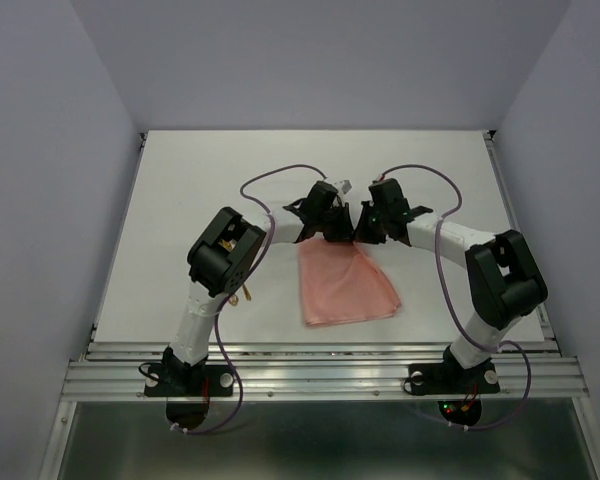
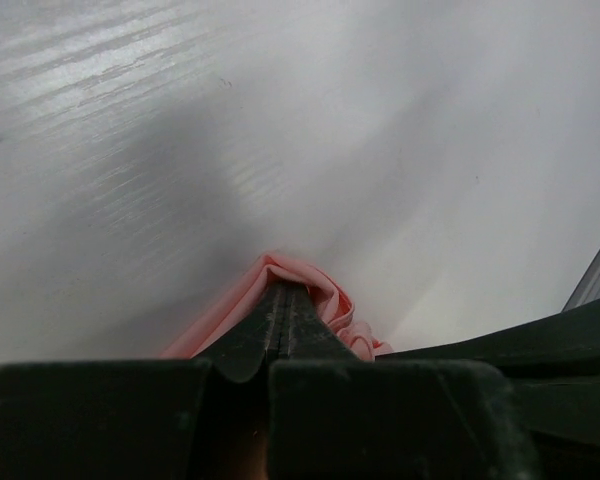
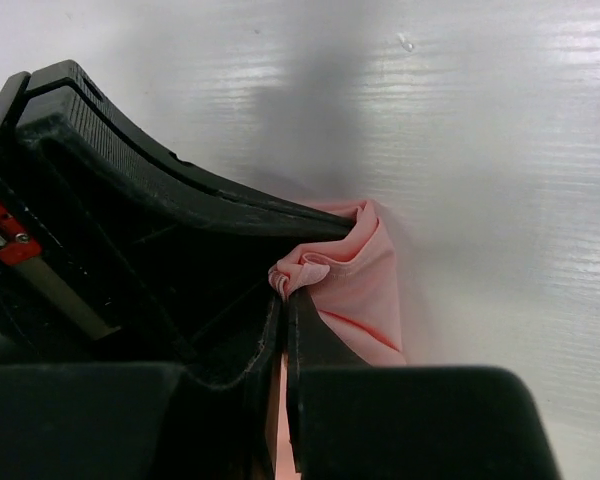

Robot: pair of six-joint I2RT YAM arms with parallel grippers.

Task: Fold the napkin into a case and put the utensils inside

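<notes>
The pink napkin (image 1: pixel 342 288) lies on the white table, its far edge reaching my two grippers, which stand close together. In the left wrist view, my left gripper has its fingers shut, with folds of the napkin (image 2: pixel 300 270) around its tips. My right gripper is shut on a bunched corner of the napkin (image 3: pixel 365 290), as the right wrist view shows. The left gripper's dark finger (image 3: pixel 280 218) reaches into the cloth right beside it. To the left, partly hidden by the left arm, are the utensils (image 1: pixel 247 293).
The white table (image 1: pixel 210 160) is clear behind the grippers and to the far left. The left arm (image 1: pixel 225 250) spans the space between the utensils and the napkin. At the front, a metal rail (image 1: pixel 320 368) runs along the edge.
</notes>
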